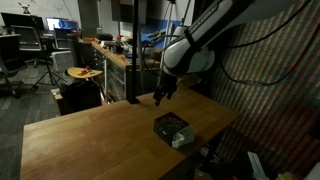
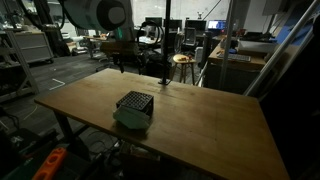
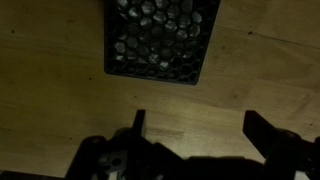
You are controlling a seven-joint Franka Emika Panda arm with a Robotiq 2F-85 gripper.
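Observation:
A black open box point(image 1: 168, 125) with a honeycomb-patterned inside rests flat on the wooden table, near its right end in exterior view 1. A pale grey-green item point(image 2: 131, 119), perhaps a cloth, sits against its near side. My gripper is open, with its fingers point(image 3: 139, 123) wide apart and only bare tabletop between them. It hangs above the table, clear of the box. In the wrist view, the box point(image 3: 157, 70) lies beyond the fingertips, its far part cut off by the frame's top edge.
Most of the wooden table point(image 1: 85, 143) is bare, with free room left of the box in exterior view 1. A dark post point(image 1: 134, 60) rises behind the table's far edge. A corrugated wall point(image 1: 275, 90) stands on the right.

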